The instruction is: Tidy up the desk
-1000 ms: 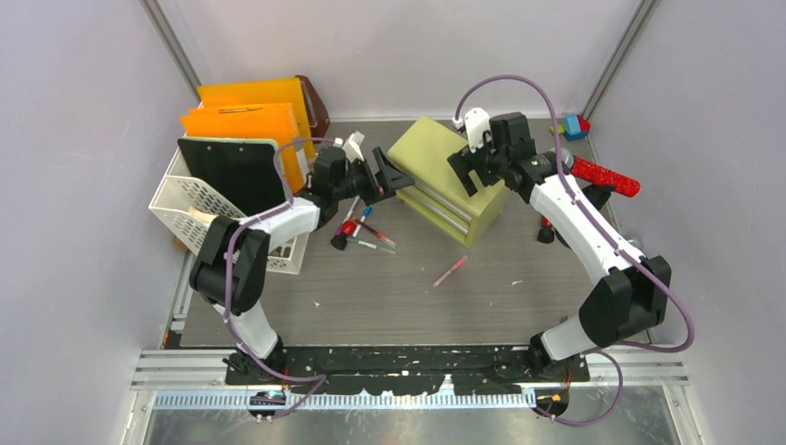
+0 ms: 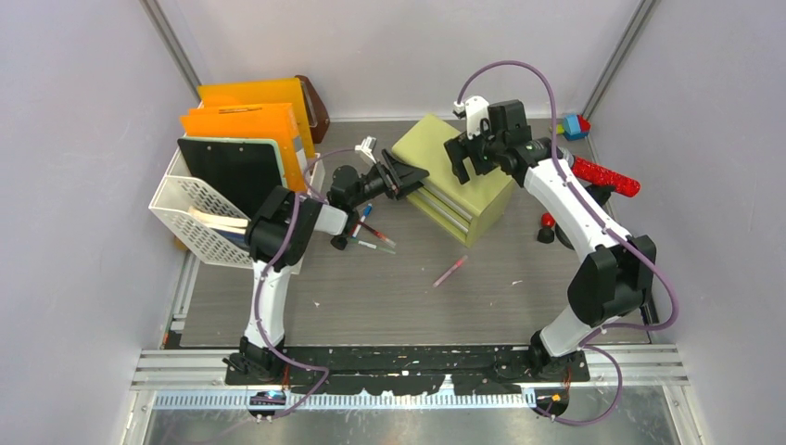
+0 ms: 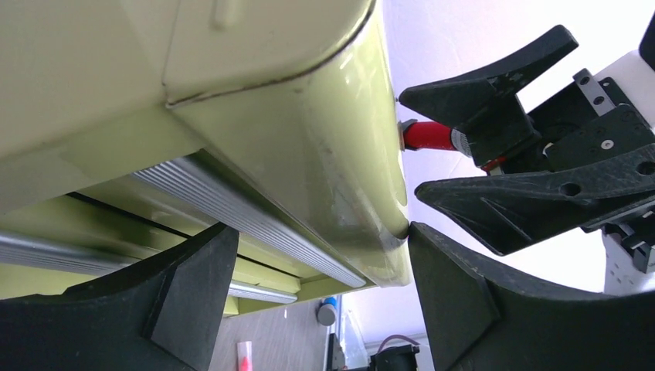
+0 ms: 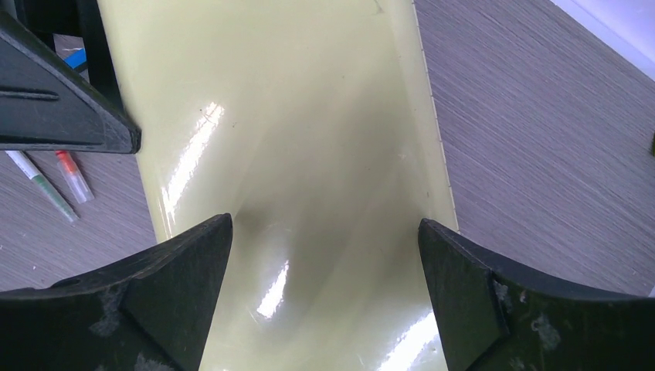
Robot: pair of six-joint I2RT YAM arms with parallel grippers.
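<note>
The pale green drawer cabinet (image 2: 433, 148) stands at an angle at the desk's back centre, its silver-trimmed drawers facing front-left. My left gripper (image 2: 412, 176) is at its left end. In the left wrist view its fingers are parted: the right fingertip (image 3: 419, 236) meets the cabinet's top, the left one lies in front of the drawers. Whether both press on the cabinet is unclear. Over the cabinet's top my right gripper stands open, with no object held between its fingers. Several markers, including a pink one (image 2: 450, 271), lie on the desk.
A white basket (image 2: 171, 209) with orange folders (image 2: 246, 130) and a black clipboard (image 2: 230, 169) fills the left side. A red tube (image 2: 607, 176) and small blocks (image 2: 575, 126) lie at right. The front centre desk is mostly clear.
The left gripper has come rightward onto the cabinet's left end. Its arm swung right too. The right gripper moved slightly toward the back and left, and the cabinet has shifted a little right.
</note>
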